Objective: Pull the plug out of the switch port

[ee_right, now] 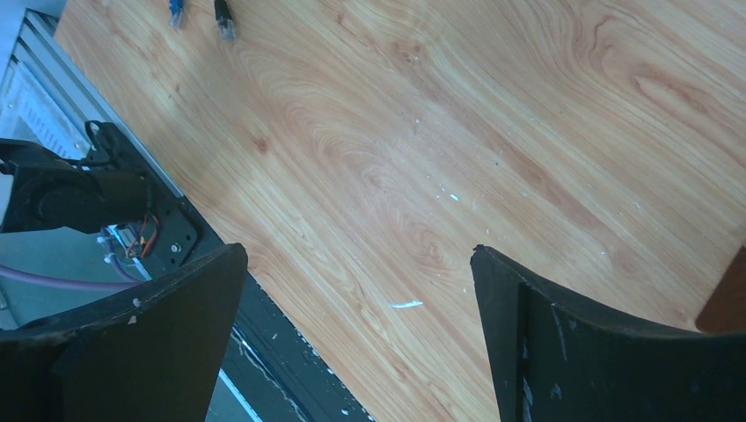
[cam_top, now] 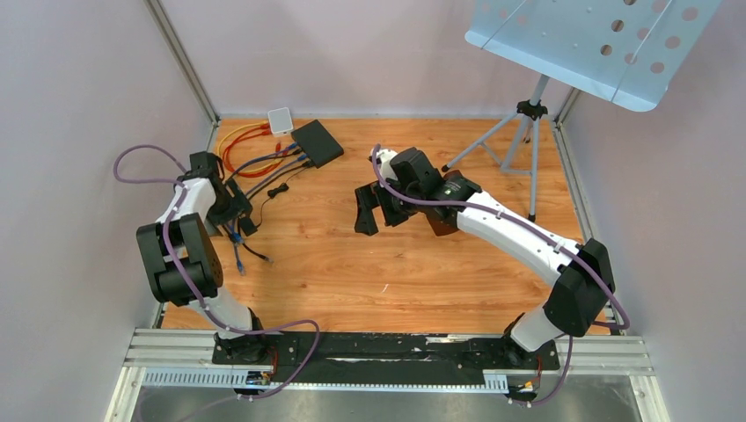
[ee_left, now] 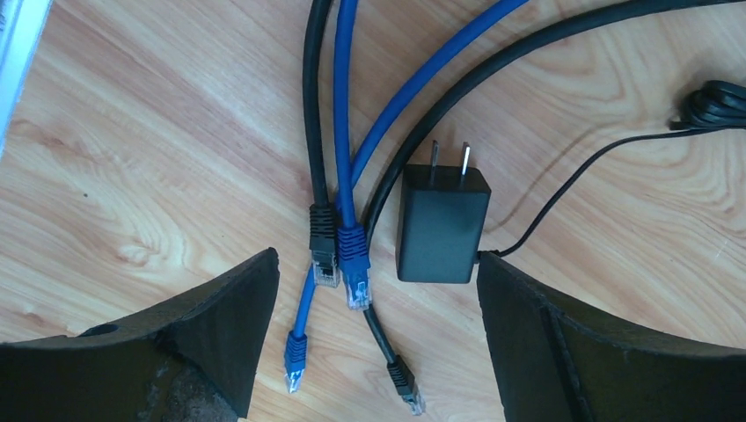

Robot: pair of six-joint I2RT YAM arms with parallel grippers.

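The black switch (cam_top: pixel 318 143) sits at the back of the table, left of centre, with blue and black cables leading from its left side. My left gripper hangs over the loose cable ends, fingers apart and nothing held. Below it in the left wrist view lie a blue plug (ee_left: pixel 354 264), a black plug (ee_left: pixel 324 246), a smaller blue plug (ee_left: pixel 296 356) and a smaller black plug (ee_left: pixel 405 382). Over bare wood, my right gripper stands open and empty. Which cables fill which switch ports is too small to tell.
A black power adapter (ee_left: pixel 442 224) lies beside the plugs, prongs up the view. Yellow and red cables (cam_top: pixel 236 154) loop near a small white box (cam_top: pixel 281 121). On the right stands a tripod (cam_top: pixel 525 132) carrying a blue panel. The table's middle is clear.
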